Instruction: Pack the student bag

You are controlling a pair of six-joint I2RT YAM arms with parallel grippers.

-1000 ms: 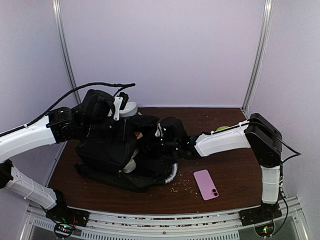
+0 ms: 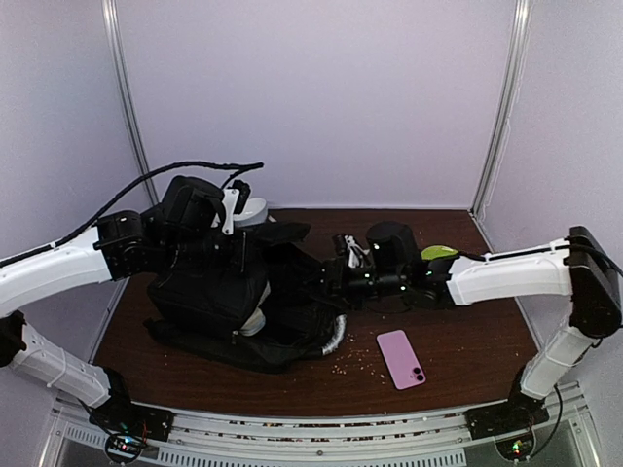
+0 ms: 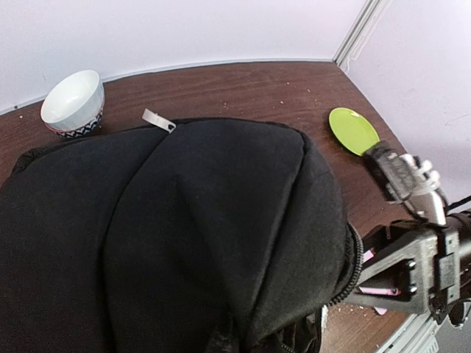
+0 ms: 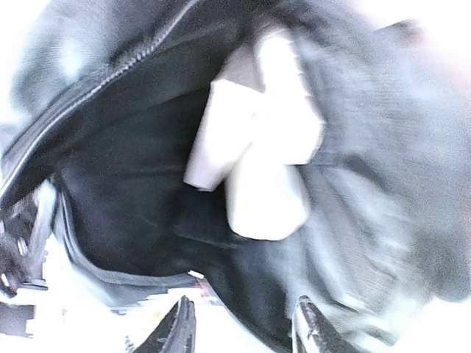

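Observation:
The black student bag (image 2: 200,304) lies on the left half of the table with its mouth spread towards the right. My left gripper (image 2: 237,255) is shut on the bag's upper fabric, which bunches at the bottom of the left wrist view; its fingertips are mostly hidden. Inside the bag, the right wrist view shows several pale, overexposed objects (image 4: 268,198) packed close together, blurred. My right gripper is just outside the mouth, fingers apart, nothing seen between its fingers. A pink phone (image 2: 401,360) lies flat in front of the right arm.
A white bowl (image 3: 73,103) with a patterned base stands behind the bag. The green plate (image 3: 353,131) lies at the back right, partly hidden by the right arm in the top view. Small crumbs (image 2: 358,362) are scattered left of the phone. The back-centre table is clear.
The right gripper was in the bag's mouth a second ago; it has drawn back to the right, and more of the plate shows. Left arm, bag and phone have stayed in place.

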